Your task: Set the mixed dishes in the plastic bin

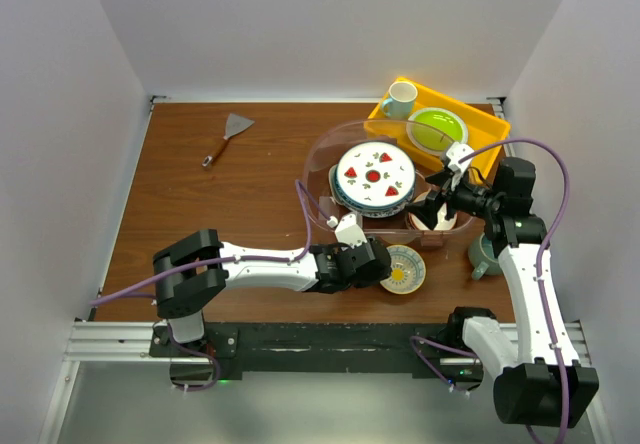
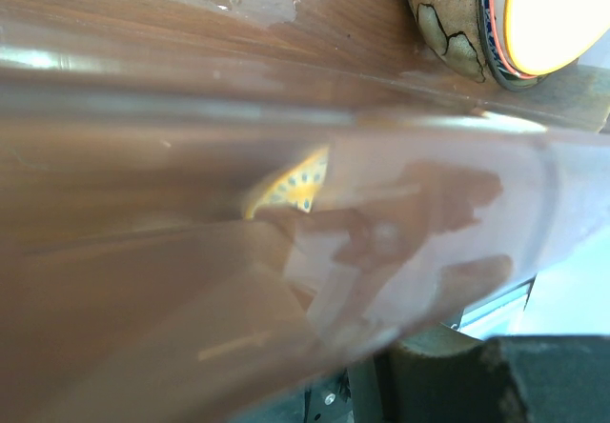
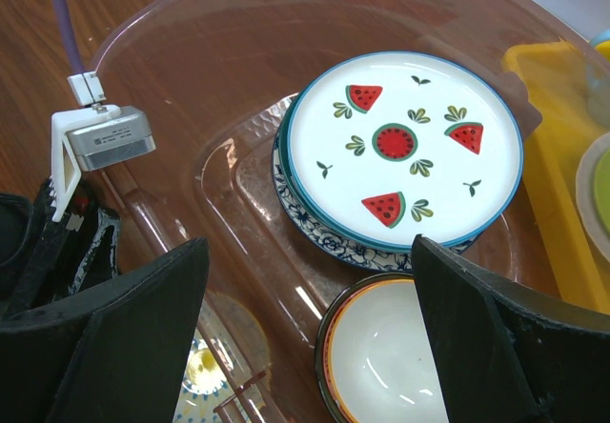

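The clear plastic bin (image 1: pixel 322 154) holds a stack topped by a white plate with watermelon pictures (image 1: pixel 375 174) (image 3: pixel 405 151). Beside that stack, also inside, is a white bowl (image 3: pixel 386 337) with a dark and orange rim. My right gripper is open above the bin, its fingers (image 3: pixel 124 318) well apart and empty. A yellow-patterned dish (image 1: pixel 404 272) lies on the table just outside the bin's near wall. My left gripper (image 1: pixel 380 264) is at this dish's left edge; its fingertips are hidden, and a blurred glossy surface fills much of the left wrist view.
A yellow bin (image 1: pixel 480 122) behind holds a light blue mug (image 1: pixel 402 97) and a green plate (image 1: pixel 440 126). A green mug (image 1: pixel 484 256) stands near my right arm. A spatula (image 1: pixel 228 139) lies on the otherwise clear left half of the table.
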